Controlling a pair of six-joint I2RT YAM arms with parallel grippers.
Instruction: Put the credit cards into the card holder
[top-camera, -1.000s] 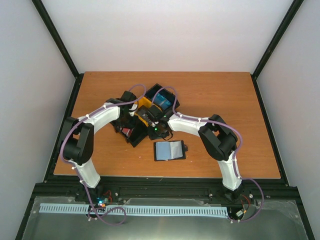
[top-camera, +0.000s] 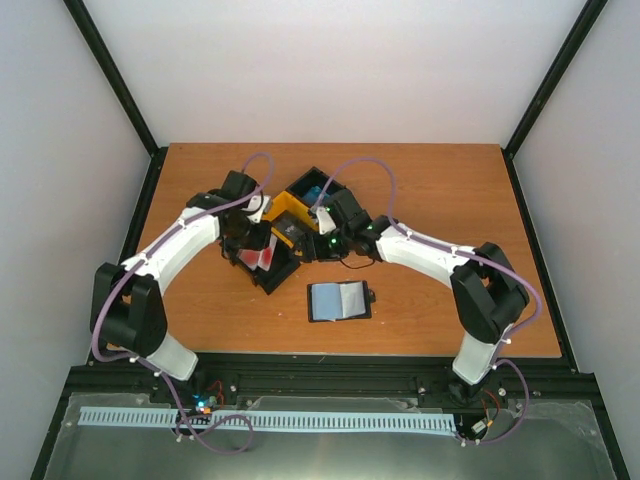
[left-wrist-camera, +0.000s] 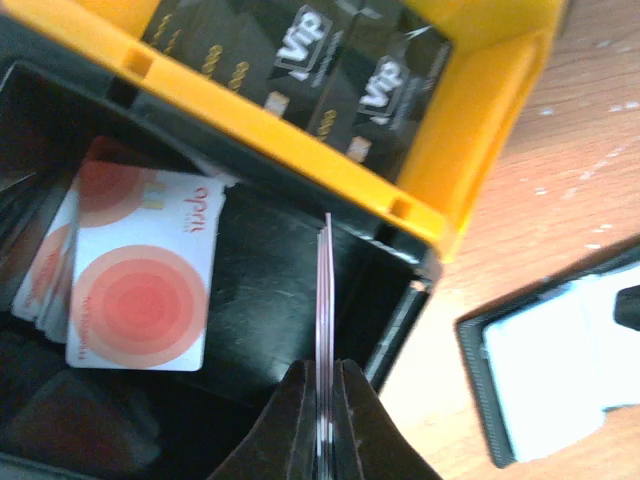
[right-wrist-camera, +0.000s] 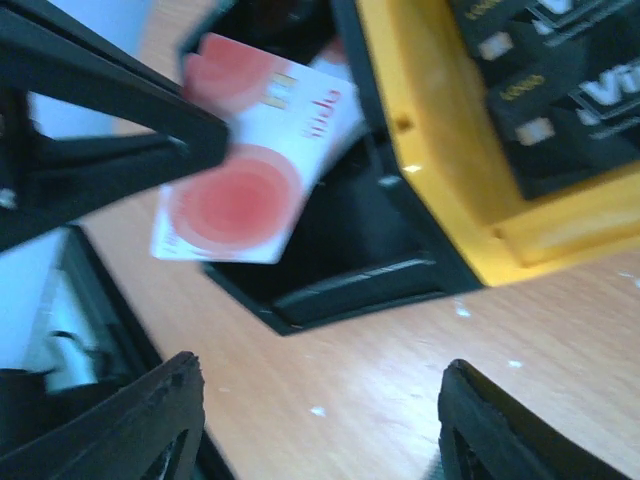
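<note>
My left gripper is shut on a thin card (left-wrist-camera: 324, 270), seen edge-on in the left wrist view; whether it is a single card cannot be told. The right wrist view shows this card's (right-wrist-camera: 245, 195) white face with red circles, in front of the left fingers' tips. Opposite it, my right gripper stands open, fingers apart, nothing between them. More white-and-red cards (left-wrist-camera: 145, 270) lie in the black box (left-wrist-camera: 265, 290) below the left gripper. The card holder (top-camera: 338, 302) lies spread on the table nearer the front, pale blue and white inside.
Touching the black box is a yellow box (left-wrist-camera: 495, 140) with black VIP cards (left-wrist-camera: 345, 70). Behind it stands another dark box (top-camera: 305, 182) with blue cards, partly hidden by the right arm. Table space (top-camera: 450, 210) on the right is clear.
The right arm has swung rightward at its elbow and its gripper has shifted slightly right. The left arm has drawn a little to the left. The card holder has stayed put.
</note>
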